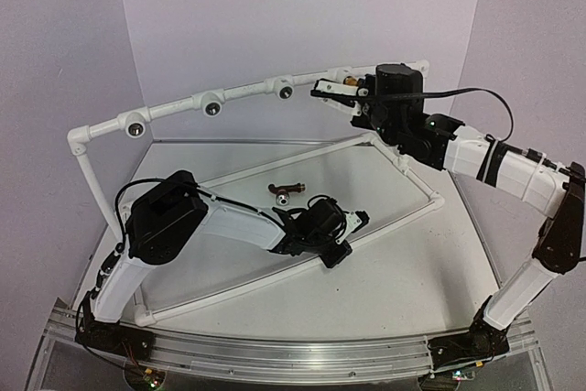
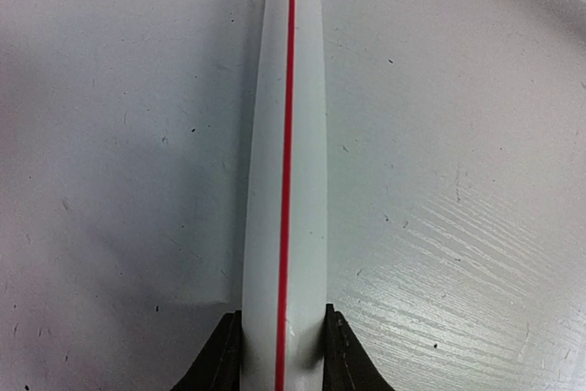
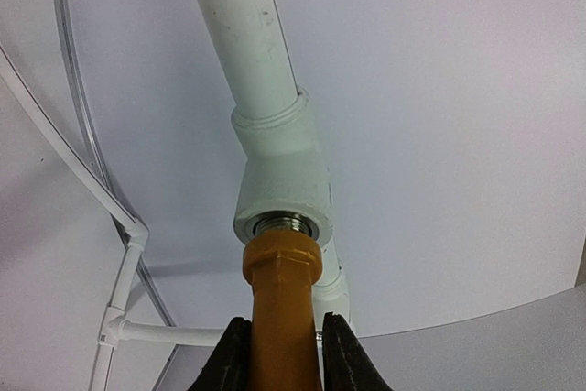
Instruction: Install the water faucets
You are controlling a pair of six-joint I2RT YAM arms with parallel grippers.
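Observation:
An orange-brown faucet (image 3: 286,304) stands between the fingers of my right gripper, which is shut on it. Its collared end meets the threaded mouth of a white tee socket (image 3: 284,185) on the raised pipe; how deeply it is seated cannot be told. From the top view, only a bit of that faucet (image 1: 351,81) shows beside the gripper. My left gripper is shut around a white pipe (image 2: 307,180) with a red stripe, the front rail of the frame. A second, brown faucet (image 1: 295,188) lies on the table inside the frame.
Along the raised white pipe (image 1: 243,92), open sockets face forward, including a left one (image 1: 135,124), a middle one (image 1: 212,103) and another to its right (image 1: 284,88). The right arm covers the pipe's right part. The table's front right (image 1: 412,272) is clear.

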